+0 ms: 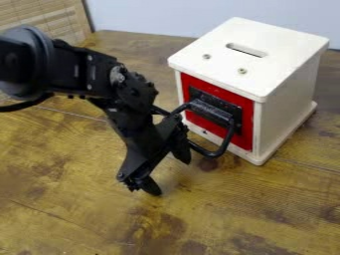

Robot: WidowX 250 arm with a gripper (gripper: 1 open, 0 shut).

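My black gripper points down low over the wooden tabletop, in front and to the left of a white box with a red front panel. A black fixture is set in the panel, and a rigid black handle sticks out of it behind the gripper. The fingers are dark and seen from the side; whether they are open or shut is unclear.
The wooden table is bare in front and to the right of the gripper. A pale woven panel and a white wall stand at the back.
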